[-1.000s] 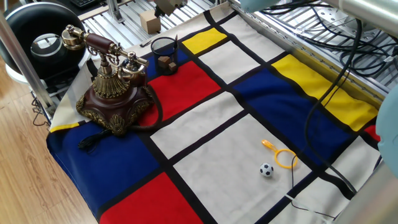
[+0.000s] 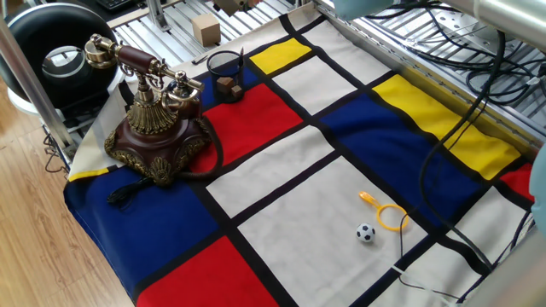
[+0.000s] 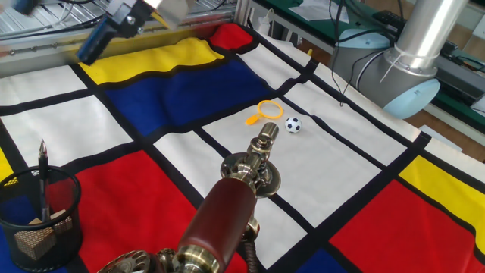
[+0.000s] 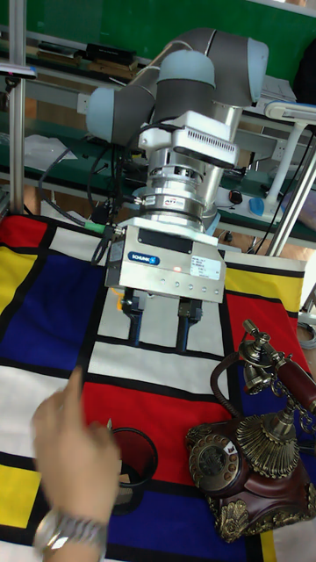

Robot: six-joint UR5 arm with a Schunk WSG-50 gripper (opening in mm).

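My gripper (image 4: pixel 161 345) hangs over the cloth in exterior view 3, its two dark fingers (image 4: pixel 134 326) wide apart and nothing visible between them. In exterior view 2 a dark finger (image 3: pixel 95 42) shows at the upper left, above the cloth. On the large white patch lie a small black-and-white football (image 2: pixel 365 233) and, close beside it, a yellow ring with a handle (image 2: pixel 392 217). An ornate brown and brass telephone (image 2: pixel 159 128) stands at the cloth's left side in exterior view 1. A black mesh cup (image 3: pixel 39 220) holds a pen (image 3: pixel 43 178) and wooden blocks (image 3: pixel 38 241).
A person's hand (image 4: pixel 75 450) with a watch reaches into exterior view 3, in front of the cup. Black cables (image 2: pixel 424 175) hang at the right. The telephone's handset (image 3: pixel 220 216) rises close to the camera in exterior view 2. Much of the patterned cloth is bare.
At the right edge of exterior view 1, the arm's pale blue cap has shifted slightly right, and the hanging cable has moved a little. The football, ring, telephone and cup have stayed in place.
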